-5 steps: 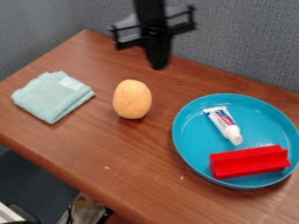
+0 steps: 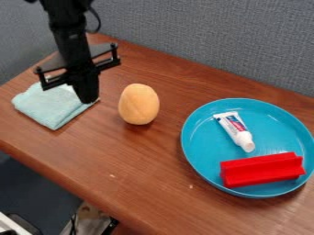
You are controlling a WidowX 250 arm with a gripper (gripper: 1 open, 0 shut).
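My black gripper (image 2: 84,90) is low over the folded pale mint cloth (image 2: 43,109) at the left of the table, its tip at the cloth's right part; it looks shut, and whether it touches the cloth is unclear. An orange egg-shaped object (image 2: 139,105) stands to its right on the wooden table.
A blue plate (image 2: 197,150) at the right holds a toothpaste tube (image 2: 234,131) and a red block (image 2: 262,170). The wooden table (image 2: 135,174) is clear at the front. A grey partition (image 2: 221,41) runs along the back; the table's left edge drops to a dark floor.
My gripper has moved left and down from above the middle back of the table to the cloth. The objects on the table look unmoved.
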